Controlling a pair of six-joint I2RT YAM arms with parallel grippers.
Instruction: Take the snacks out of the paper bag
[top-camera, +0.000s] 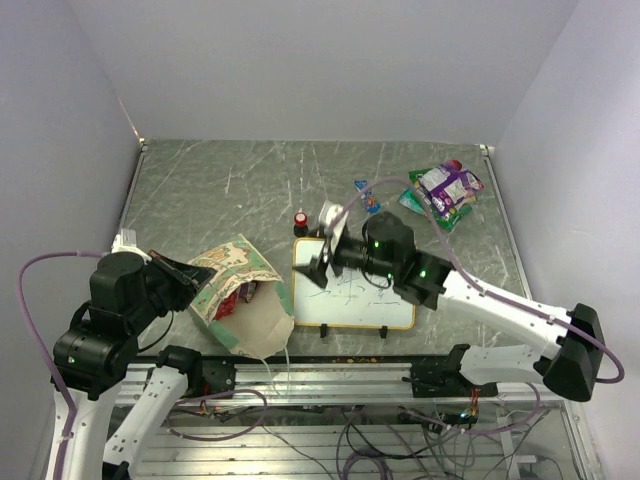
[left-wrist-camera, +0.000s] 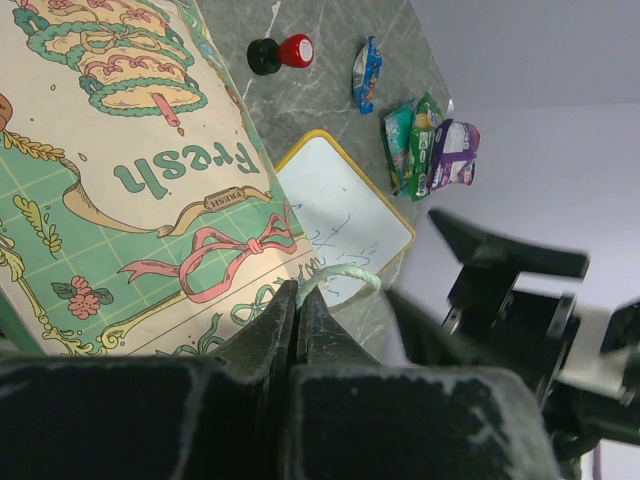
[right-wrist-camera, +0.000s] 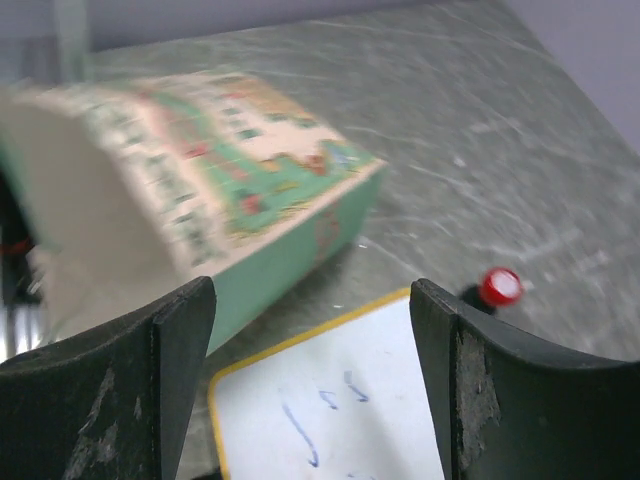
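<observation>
The printed paper bag (top-camera: 234, 272) lies on its side at the table's left front, its mouth facing the front right. Red and dark snack packs (top-camera: 236, 298) show inside it. My left gripper is shut on the bag's pale rope handle (left-wrist-camera: 345, 271), just over the printed side. My right gripper (top-camera: 318, 260) is open and empty above the whiteboard, to the right of the bag's mouth; between its fingers the right wrist view shows the board, table and part of the bag. A blue snack pack (top-camera: 367, 195) and a pile of green and purple packs (top-camera: 447, 192) lie at the back right.
A whiteboard (top-camera: 350, 310) with blue writing lies right of the bag. Behind it stands a small black item with a red top (top-camera: 301, 222). The back left of the grey table (top-camera: 210, 180) is clear.
</observation>
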